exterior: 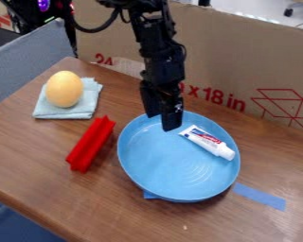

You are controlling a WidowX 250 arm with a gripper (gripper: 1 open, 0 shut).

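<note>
The black arm comes down from the top, with its open gripper [162,110] over the back rim of a blue plate [161,165]. On the plate's right side lies a white toothpaste tube [207,142]. A red elongated object [91,144] lies left of the plate. A yellow egg-shaped object [64,89] rests on a folded light-blue cloth [50,110] at the back left.
A cardboard wall [242,66] closes off the back. Blue tape [258,197] is on the wooden table at the plate's right. Bare table [41,161] shows at the front left. A grey padded edge [27,57] borders the left.
</note>
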